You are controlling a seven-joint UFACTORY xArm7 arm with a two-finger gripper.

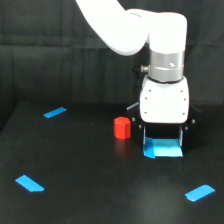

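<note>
A bright blue, flat-sided object [164, 149] is on the black table at the right, directly below my gripper [163, 138]. The gripper points down from the white hand, its dark fingers spread wide and apart. They look open. Their tips come near the blue object's upper edge; whether they touch it is hard to tell. To the left of it stands a small red block [122, 128], clear of the hand.
Flat blue strips mark the table: one at the back left [55, 112], one at the front left [29, 184], one at the front right [200, 193]. The left and front middle of the table are bare.
</note>
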